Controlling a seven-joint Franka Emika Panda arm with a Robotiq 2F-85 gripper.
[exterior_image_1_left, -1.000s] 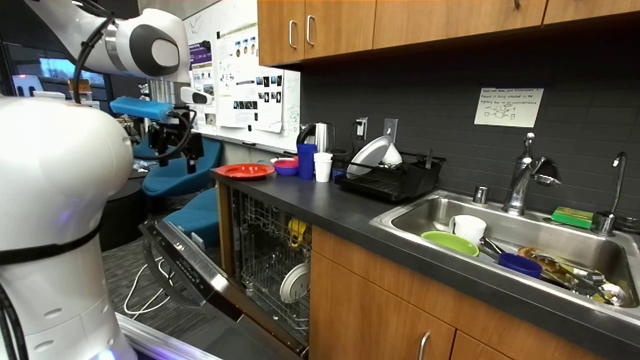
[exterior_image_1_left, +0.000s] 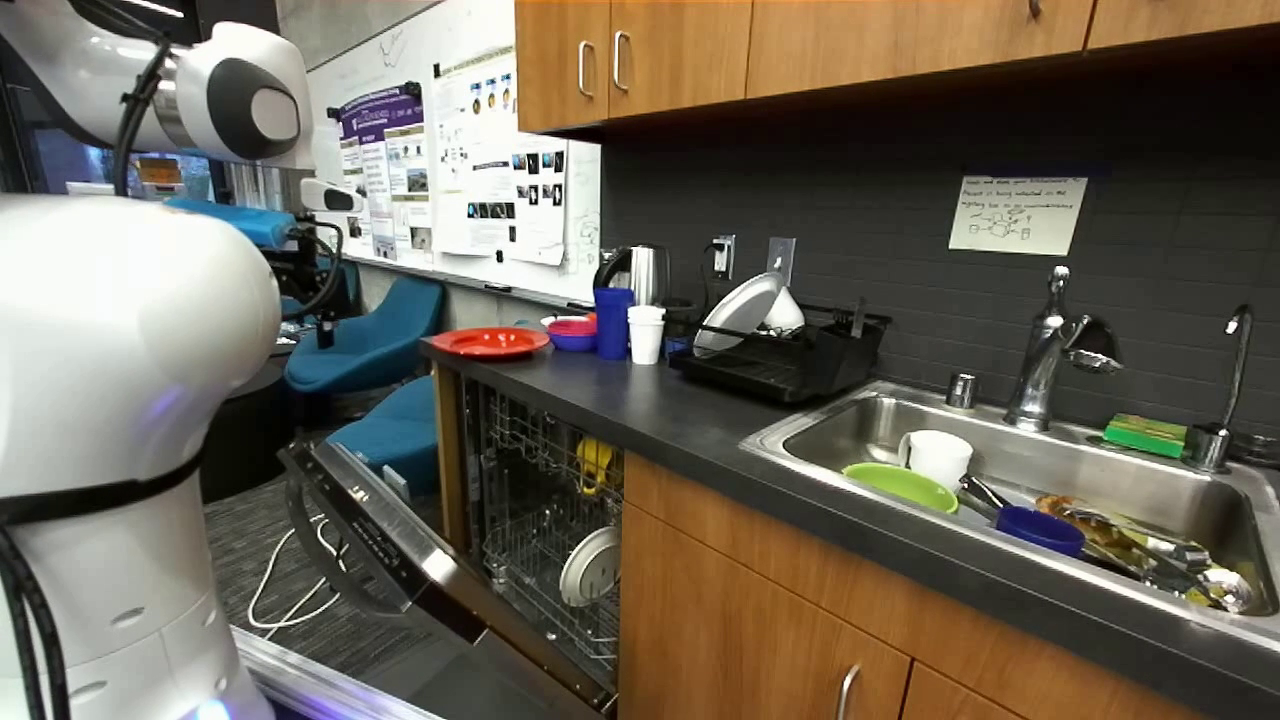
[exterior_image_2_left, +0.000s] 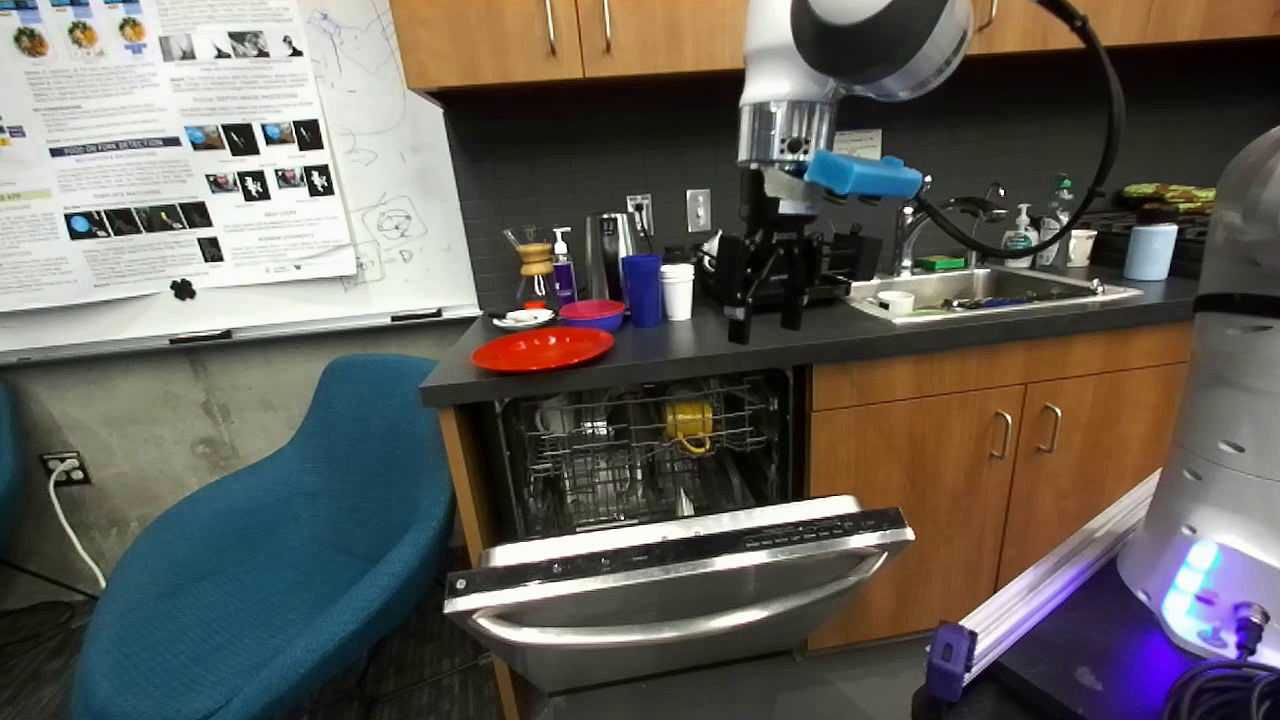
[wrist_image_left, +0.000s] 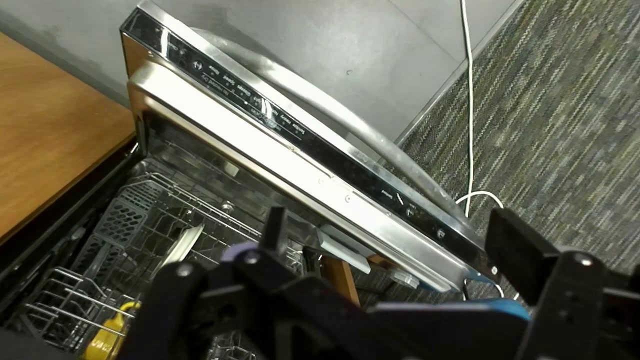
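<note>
My gripper (exterior_image_2_left: 765, 322) hangs pointing down in exterior view 2, its fingers apart and nothing between them. Seen from the wrist, the open gripper is above the dishwasher door (wrist_image_left: 240, 126), which is tilted partway down. The fingers do not appear to touch the door. Inside the dishwasher, a yellow mug (exterior_image_2_left: 689, 424) sits in the upper rack and a white plate (exterior_image_1_left: 590, 566) stands in the lower rack. In exterior view 1 the robot's own arm mostly hides the gripper.
On the counter are a red plate (exterior_image_2_left: 542, 349), a blue cup (exterior_image_2_left: 643, 290), white cups (exterior_image_2_left: 678, 292) and a drying rack (exterior_image_1_left: 780, 367). Dishes fill part of the sink (exterior_image_1_left: 828, 446). A teal chair (exterior_image_2_left: 276, 528) stands left of the dishwasher, and a white cable (wrist_image_left: 470, 120) lies on the floor.
In exterior view 1 the arm and gripper have shifted left, away from the counter, and more of the gripper is hidden. The dishwasher door and the dishes look unmoved.
</note>
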